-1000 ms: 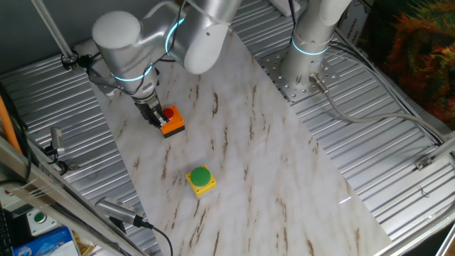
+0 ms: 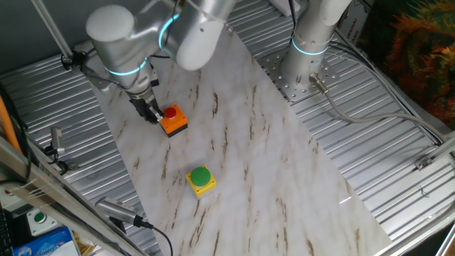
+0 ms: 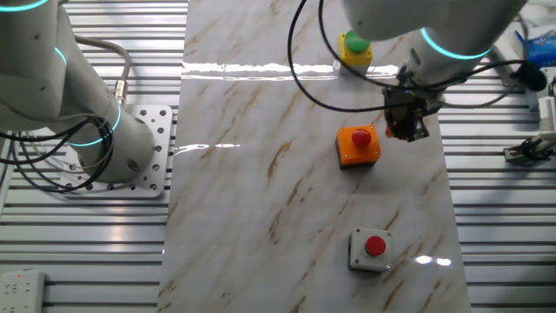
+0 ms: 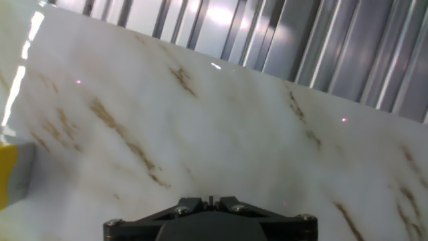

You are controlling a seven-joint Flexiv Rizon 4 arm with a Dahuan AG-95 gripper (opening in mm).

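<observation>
An orange box with a red button [image 2: 170,112] sits on the marble-patterned table; in exterior view 2 the orange box [image 3: 357,148] shows clear of my gripper [image 3: 419,135], which hangs beside it. In exterior view 1 my gripper [image 2: 158,116] overlaps the box's left edge; contact cannot be told. The wrist view has my gripper shut, with nothing visible between its fingertips. A yellow box with a green button [image 2: 200,177] stands apart from the orange one. A grey box with a red button [image 3: 372,250] is visible in exterior view 2.
Bare marble-patterned tabletop [image 2: 256,163] spreads around the boxes, bordered by ribbed metal [image 2: 370,156]. A silver device with a cable [image 2: 117,210] lies by the table's edge. Loose black cables hang from the arm in exterior view 2.
Over the last second the arm shifted slightly left and up in exterior view 1. My gripper now covers less of the orange box, which has shifted slightly to the right; the yellow box looks unmoved.
</observation>
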